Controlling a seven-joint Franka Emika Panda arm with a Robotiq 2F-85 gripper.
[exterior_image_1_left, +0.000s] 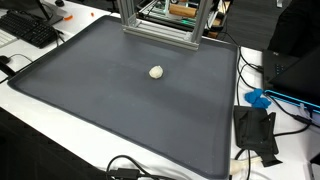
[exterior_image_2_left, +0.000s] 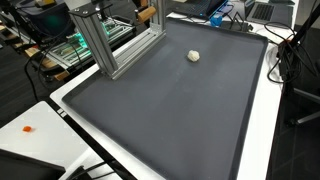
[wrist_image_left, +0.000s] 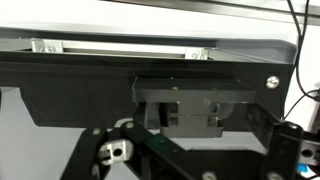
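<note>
A small round whitish object (exterior_image_1_left: 156, 72) rests on the dark grey mat (exterior_image_1_left: 120, 105), in the mat's far half, and the same whitish object (exterior_image_2_left: 193, 56) shows in exterior view 2. My gripper is visible only in the wrist view, its fingers (wrist_image_left: 92, 152) spread wide to left and right. Between and beyond them is a black block-like piece (wrist_image_left: 195, 95) in front of a long dark panel (wrist_image_left: 70, 95); whether it touches the fingers is unclear. The fingers stand open. Neither exterior view shows the gripper.
A metal frame (exterior_image_1_left: 160, 33) stands at the mat's far edge. A keyboard (exterior_image_1_left: 28, 29) lies at the far left. On the right are a blue item (exterior_image_1_left: 257, 98), a black item (exterior_image_1_left: 255, 130) and loose cables. Most of the mat is bare.
</note>
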